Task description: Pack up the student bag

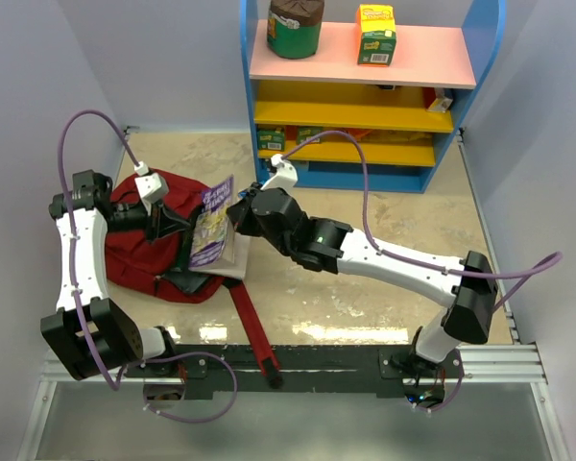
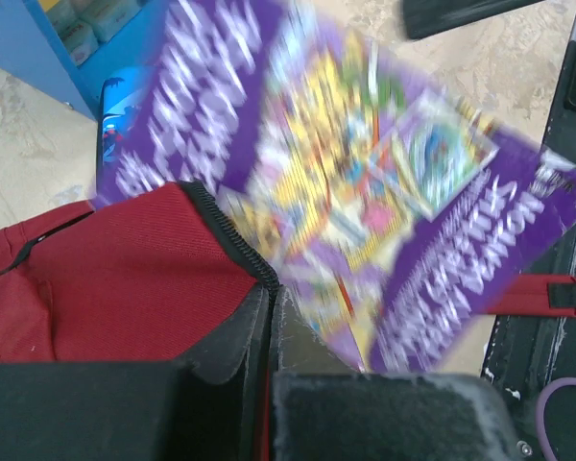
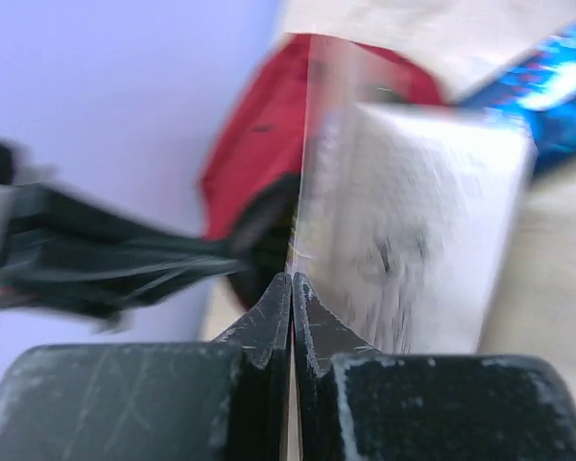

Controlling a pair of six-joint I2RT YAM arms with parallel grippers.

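The red bag (image 1: 139, 259) lies open at left, its dark interior partly hidden. My left gripper (image 1: 180, 226) is shut at its rim; in the left wrist view the zippered red fabric (image 2: 125, 279) meets the fingertips. My right gripper (image 1: 236, 213) is shut on the purple-covered book (image 1: 211, 226), holding it raised and tilted over the bag's right side. In the right wrist view the book's pale side (image 3: 413, 221) faces the camera. A blue pencil case (image 3: 547, 96) lies behind the book, mostly hidden from above.
A shelf unit (image 1: 365, 55) with boxes stands at the back. The red strap (image 1: 252, 322) runs toward the front edge. The floor on the right is clear beneath the right arm. Walls stand at both sides.
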